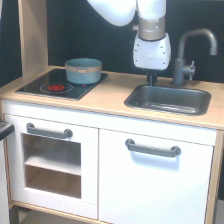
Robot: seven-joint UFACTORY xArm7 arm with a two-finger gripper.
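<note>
My gripper (152,80) points straight down, dark and small, at the back left of the sink (172,99). Whether its fingers stand apart or together is too small to make out, and nothing held shows at its tip. Over on the left, a blue-grey pot (83,72) rests upright on the back right part of the black stovetop (40,90). My gripper is well to the right of the pot, apart from it.
A dark faucet (182,62) stands just right of my gripper, arching upward. Between stovetop and sink, the wooden counter (108,95) is bare. Below are a cabinet door (150,180) and an oven-like compartment with a handle (50,131).
</note>
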